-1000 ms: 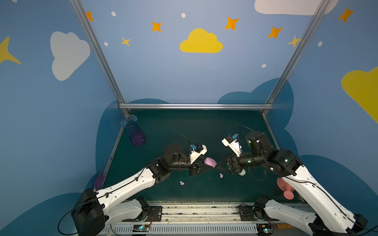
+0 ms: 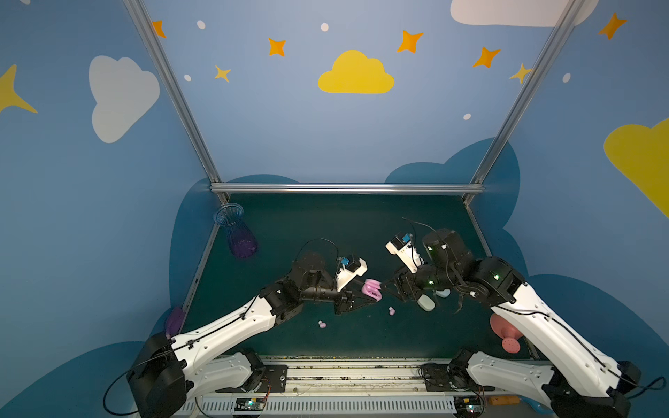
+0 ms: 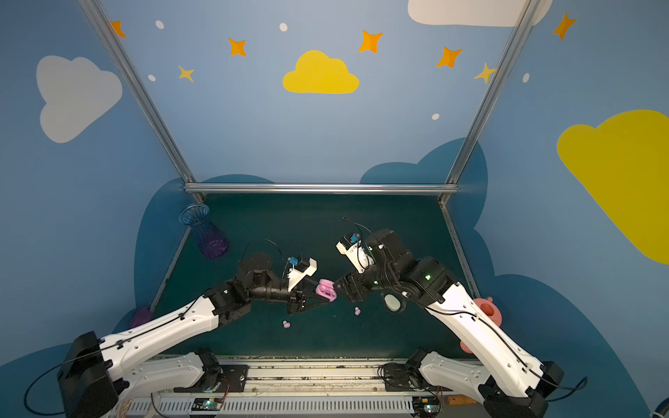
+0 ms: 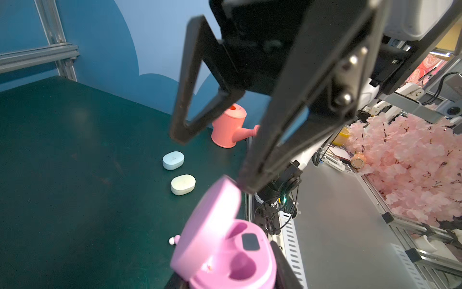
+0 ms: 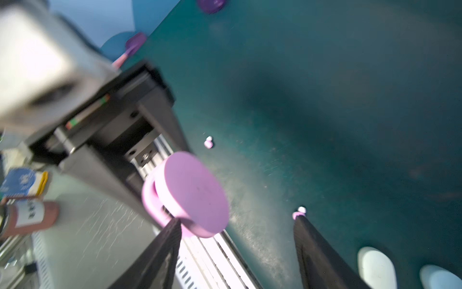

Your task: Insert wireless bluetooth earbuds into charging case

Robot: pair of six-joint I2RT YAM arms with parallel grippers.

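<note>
My left gripper [image 2: 362, 298] is shut on the pink charging case [image 2: 371, 289], held in the air; in the left wrist view its lid [image 4: 207, 224] stands raised, baring empty earbud wells [image 4: 241, 265]. My right gripper is open just to the right of the case, its fingers apart with the lid beside the nearer one. Two small pink-and-white earbuds lie apart on the green table, one [image 2: 322, 324] toward the left, the other [image 2: 391, 311] toward the right.
A pale cream case [image 4: 182, 184] and a light blue case [image 4: 173, 160] lie at the right, near a pink watering can [image 4: 227, 127]. A purple-blue vase [image 2: 240, 240] stands back left. The back middle of the table [image 2: 334, 216] is clear.
The case's lid has risen from shut to raised. My right arm has shifted up and slightly left over the last second, while the left arm has stayed still.
</note>
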